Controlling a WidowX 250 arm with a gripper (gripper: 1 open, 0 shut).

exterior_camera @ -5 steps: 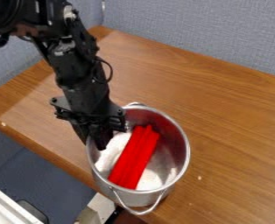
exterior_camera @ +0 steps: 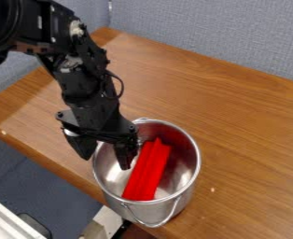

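My black gripper (exterior_camera: 102,147) hangs open over the left rim of a metal bucket (exterior_camera: 180,191), its fingers pointing down. Inside the bucket a red elongated object (exterior_camera: 146,173) lies along the right of the interior. Whether anything white is behind my fingers is hard to tell.
The wooden table (exterior_camera: 224,93) is clear behind and to the right of the bucket. Its left edge drops to a dark grey area, with a white object (exterior_camera: 6,224) at the bottom left. Grey walls stand at the back.
A second ago my gripper was closer together, with more white visible in the bucket. The gripper has since opened and shifted slightly.
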